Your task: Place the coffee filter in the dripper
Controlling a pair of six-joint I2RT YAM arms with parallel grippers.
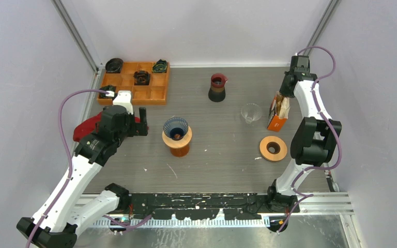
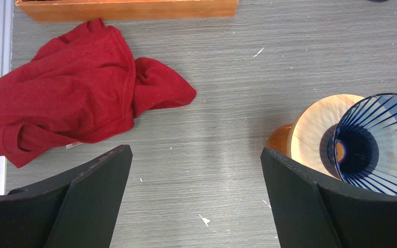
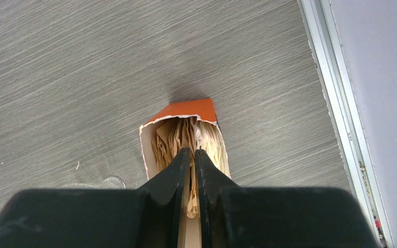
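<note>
An orange box of paper coffee filters point(image 1: 276, 121) stands at the table's right, packed with brown and pale filters point(image 3: 167, 140). My right gripper is down at the box, fingertips shut on filters, though how many is hidden. The blue ribbed dripper point(image 1: 176, 124) rests on a wooden stand point(image 1: 178, 149) left of centre, seen at the right in the left wrist view. My left gripper hangs open to the left of the dripper, nothing between its fingers.
A red cloth point(image 2: 67, 88) lies at left below an orange compartment tray point(image 1: 157, 94). A carafe point(image 1: 216, 93), a clear glass point(image 1: 250, 111) and a wooden ring point(image 1: 265, 143) stand around the middle and right. The table's centre is otherwise clear.
</note>
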